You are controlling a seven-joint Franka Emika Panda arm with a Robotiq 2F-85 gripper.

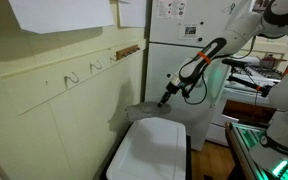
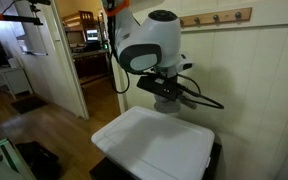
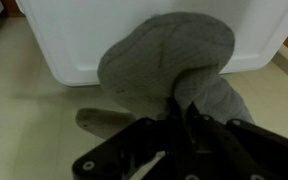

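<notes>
A grey cloth mitt [image 3: 164, 60] fills the middle of the wrist view, its thumb sticking out toward the lower left. My gripper is shut on a bunched fold of it. Exterior view 1 shows the gripper [image 1: 165, 99] near the far end of the white table, with the mitt [image 1: 144, 111] hanging on its wall side. From the opposite side, the arm covers much of the scene and only part of the mitt [image 2: 167, 104] shows below it.
The white tabletop [image 1: 149, 150] is bare. Metal hooks [image 1: 72, 77] and a wooden peg rail [image 1: 127, 52] are on the cream wall beside it. A white fridge [image 1: 174, 60] stands behind the arm.
</notes>
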